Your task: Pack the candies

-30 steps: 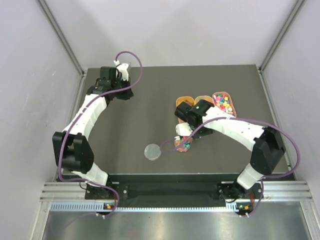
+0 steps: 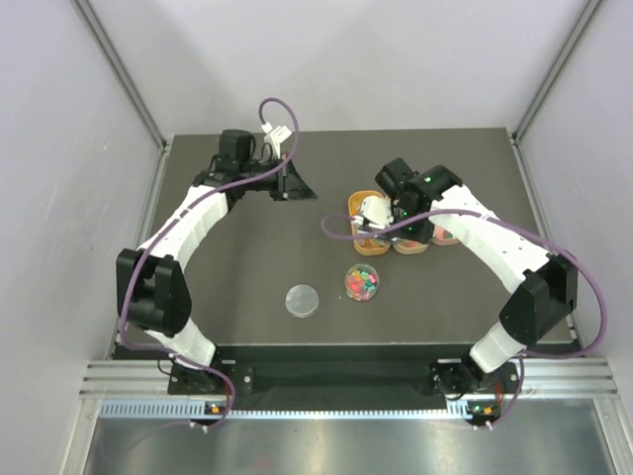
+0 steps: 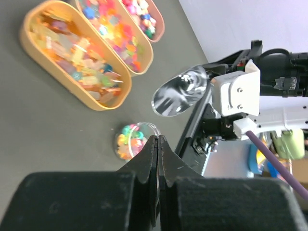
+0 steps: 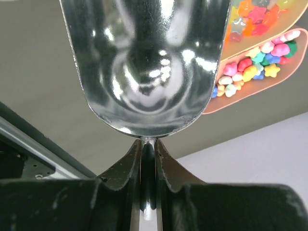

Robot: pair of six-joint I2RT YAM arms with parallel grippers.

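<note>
A round clear jar [image 2: 362,283] with mixed candies stands on the table, also visible in the left wrist view [image 3: 130,142]. Behind it are a yellow bin [image 3: 77,62] of gummies, a second bin [image 3: 122,36] and a pink bin [image 4: 260,72] of colourful candies. My right gripper is shut on the handle of a metal scoop [image 4: 147,72], raised near the bins; the scoop looks empty. My left gripper is shut, nothing seen between its fingers, over the table left of the bins.
A clear round lid [image 2: 302,300] lies left of the jar. The table's left and centre [image 2: 247,297] are mostly bare. Walls stand at the back and sides.
My right arm has moved back and up from over the jar to the bins, uncovering the jar. My left arm has moved right, toward the bins.
</note>
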